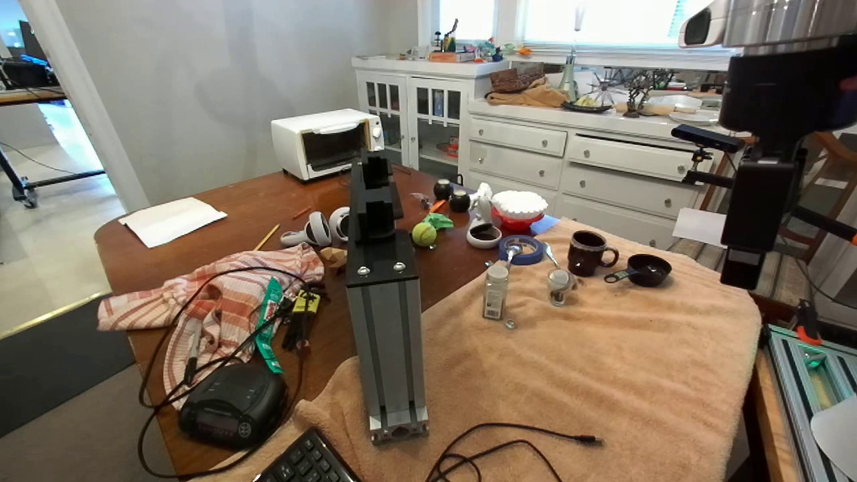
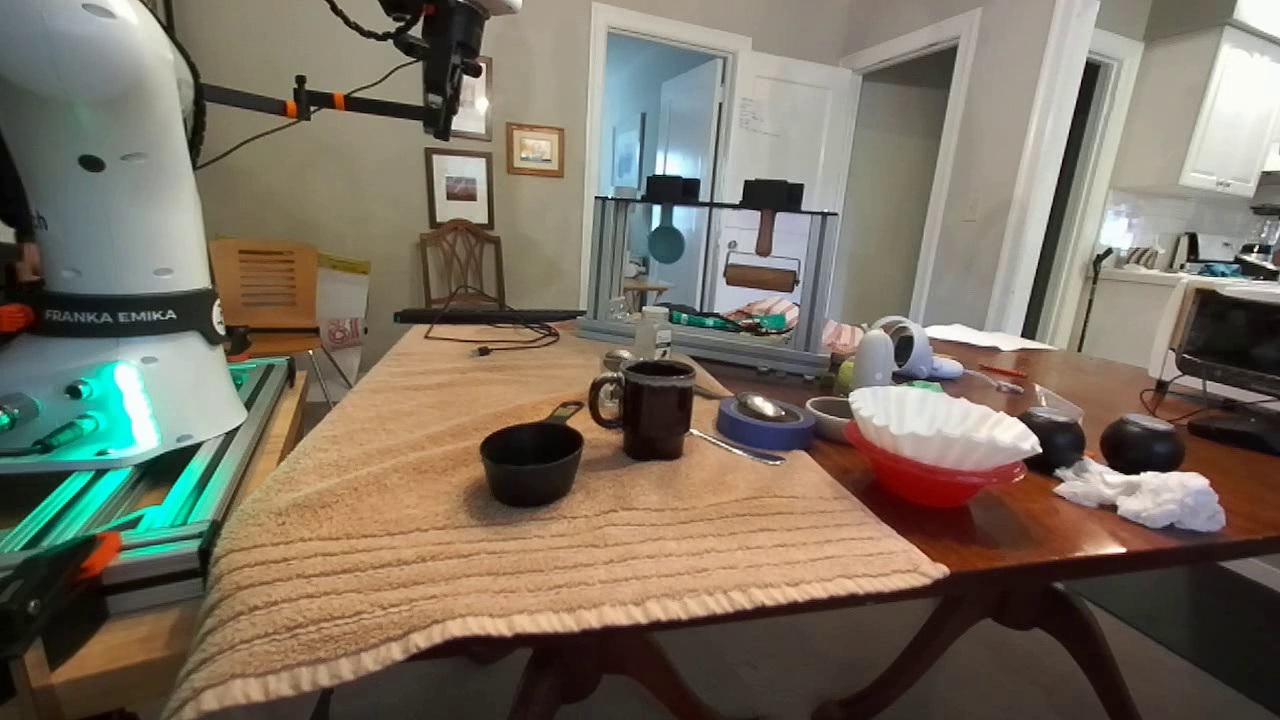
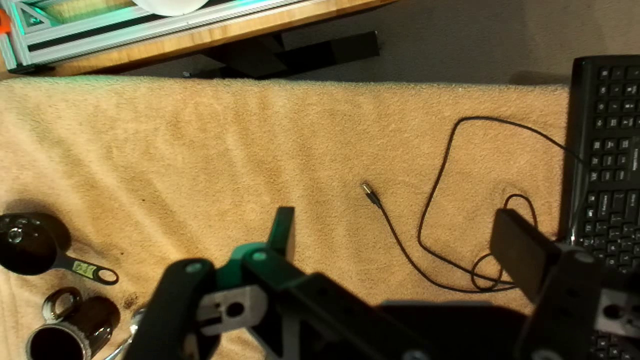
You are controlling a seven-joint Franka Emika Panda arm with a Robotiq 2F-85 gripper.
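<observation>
My gripper hangs high above the towel-covered table, its two fingers wide apart and nothing between them. In exterior view 1 the gripper (image 1: pixel 743 269) is at the right, seen edge-on. Below it in the wrist view lies a black cable (image 3: pixel 433 198) with its plug end on the tan towel (image 3: pixel 240 156). A black measuring cup (image 2: pixel 531 462) and a dark mug (image 2: pixel 657 408) stand on the towel. Beside them are a blue tape roll (image 1: pixel 520 250), a clear shaker bottle (image 1: pixel 495 293) and a small glass jar (image 1: pixel 558 288).
A tall metal frame (image 1: pixel 391 337) with a black top stands at the towel's edge. A red bowl (image 2: pixel 930 478) holds white paper filters (image 2: pixel 942 422). A black keyboard (image 3: pixel 612 156) lies at one end. The towel's middle is mostly clear.
</observation>
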